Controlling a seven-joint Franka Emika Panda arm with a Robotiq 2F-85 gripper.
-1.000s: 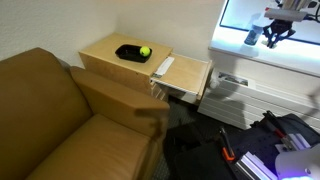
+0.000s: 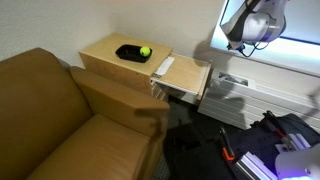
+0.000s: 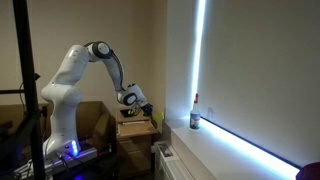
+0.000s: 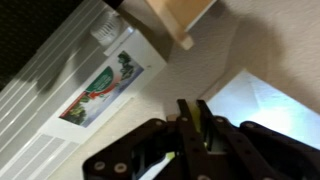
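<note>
In the wrist view my gripper is shut on a narrow yellowish thing, mostly hidden by the dark fingers, so I cannot tell what it is. Exterior view 1 has the gripper high at the right, in front of the bright window strip. Seen in exterior view 2, the arm reaches over from the left and the gripper hangs beside the wall corner, near the wooden cabinet.
A black tray with a green ball sits on the wooden cabinet, whose drawer is pulled out. A bottle stands on the white sill. The brown sofa fills the left.
Over the last second the gripper has travelled left along the window in exterior view 1, toward the cabinet. The cabinet, tray and ball have stayed put.
</note>
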